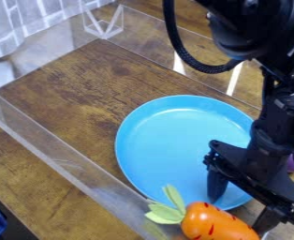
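Note:
My black gripper (247, 187) is low at the right, over the lower right part of a blue plate (165, 145), its fingers apart and pointing down. An orange toy carrot (216, 224) with pale green leaves lies at the bottom edge, just below the plate and the gripper's left finger. The fingertips are dark and partly overlap, so their exact contact with the carrot is unclear.
A clear low wall runs diagonally along the left and front of the wooden surface (62, 89). A purple object is mostly hidden behind the arm at the right edge. The surface left of the plate is bare.

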